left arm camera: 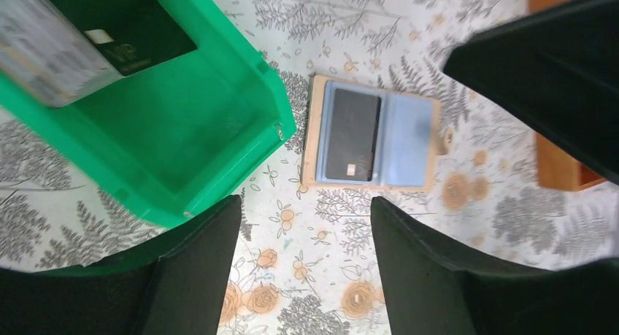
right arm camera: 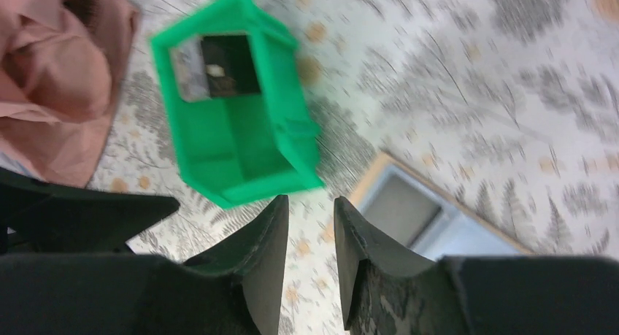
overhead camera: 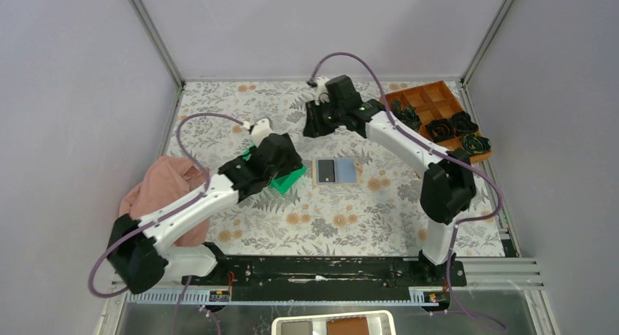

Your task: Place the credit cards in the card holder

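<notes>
The card holder point(overhead camera: 345, 171) lies flat mid-table, with a dark card point(left arm camera: 352, 136) in its left slot and a light blue panel point(left arm camera: 407, 141) at its right. A green tray point(left arm camera: 168, 123) beside it holds silver and dark cards point(left arm camera: 142, 32) at one end. My left gripper is open above the table by the tray, nothing between its fingers. My right gripper is raised behind the holder, fingers a narrow gap apart, with nothing seen between them.
A pink cloth point(overhead camera: 160, 196) lies at the left. A wooden compartment box point(overhead camera: 431, 98) with dark coiled items stands at the back right. The front of the table is clear.
</notes>
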